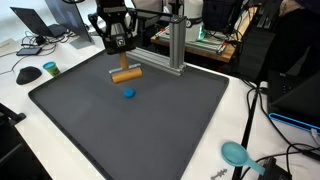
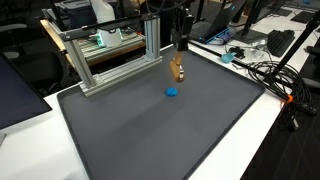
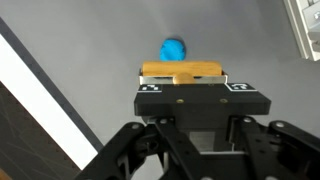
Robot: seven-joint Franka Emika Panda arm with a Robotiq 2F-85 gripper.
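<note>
A wooden T-shaped tool (image 1: 127, 75), mallet-like, hangs below my gripper (image 1: 122, 54), which is shut on its upright handle. Its crosswise wooden head looks slightly tilted in exterior view 1. In the wrist view, the wooden head (image 3: 182, 69) shows beyond the dark gripper body, with pale metal along it; the fingertips themselves are hidden there. A small round blue object (image 1: 129, 93) lies on the grey board, just beside the tool head as seen in the wrist view. In exterior view 2 the tool (image 2: 177, 68) appears above and right of the blue object (image 2: 171, 92).
The grey board (image 1: 125, 125) is broadly clear. A metal frame (image 2: 125, 72) stands along one edge. Outside the board are a green cup (image 1: 51, 69), a dark cap-like item (image 1: 29, 75), and a turquoise object (image 1: 236, 154). Cables and equipment crowd the surroundings.
</note>
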